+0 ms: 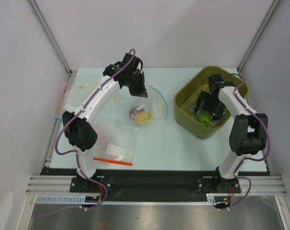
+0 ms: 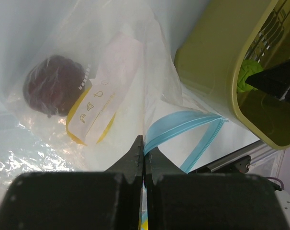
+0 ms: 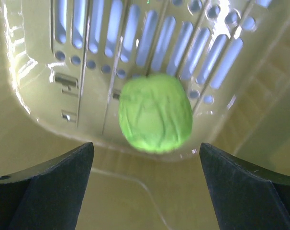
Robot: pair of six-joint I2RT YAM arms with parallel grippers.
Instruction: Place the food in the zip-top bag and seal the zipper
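Observation:
The clear zip bag (image 1: 157,103) holds a dark round item (image 2: 53,85) and a yellow item, behind a white printed label (image 2: 91,112). My left gripper is shut on the bag's rim by its blue zipper strip (image 2: 178,123), lifting the mouth partly open. In the olive bin (image 1: 185,98), my right gripper (image 1: 209,108) stands open over a green wrinkled item (image 3: 154,112); in the right wrist view that item lies on the slotted bottom between and just beyond the open fingers.
Flat clear plastic with an orange strip (image 1: 111,161) lies at the front left, more clear plastic at the back left. The white table (image 1: 164,151) is clear between the bag and the bin's front.

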